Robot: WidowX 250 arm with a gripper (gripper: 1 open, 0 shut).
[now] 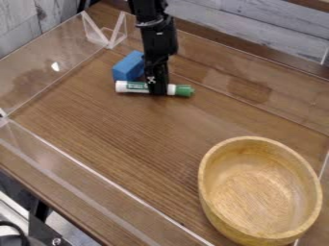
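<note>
My gripper [156,83] is down near the top centre of the camera view, over a white tube with a green cap [134,87] that lies crosswise on the wooden table. The fingers seem closed on the tube's middle, though their dark shapes make the exact grip hard to make out. Just behind and left of the tube is a blue block [127,66], close to it.
A large yellow bowl [261,189] occupies the lower right of the table. The middle and left of the tabletop are clear. Clear plastic walls border the table at the upper left.
</note>
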